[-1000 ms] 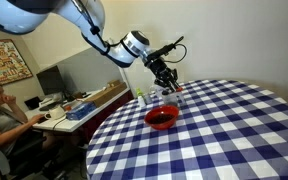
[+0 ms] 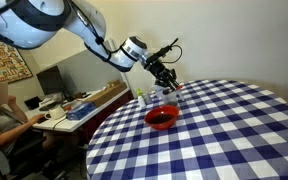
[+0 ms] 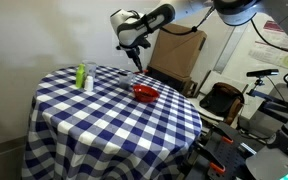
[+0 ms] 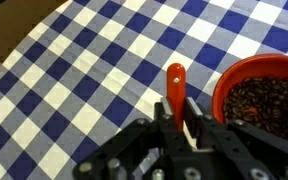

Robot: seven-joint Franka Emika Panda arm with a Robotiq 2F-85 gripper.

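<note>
My gripper is shut on a slim red handle-like object, whose rounded end points up in the wrist view. Its other end is hidden among the fingers. To the right in that view is a red bowl with dark brown beans inside. Exterior view 1 has my gripper above the table, behind the red bowl. A pale, see-through container stands just below it. In exterior view 2, the gripper is over the table near the red bowl.
Blue-and-white checked cloth covers the table, with wide free room at its front and right. A green bottle and a white bottle stand at the far side in exterior view 2. Someone sits left of the table.
My arm and gripper show hardly any movement, and the bowl stays where it was. The seated person has hardly shifted, with the face now blurred out.
</note>
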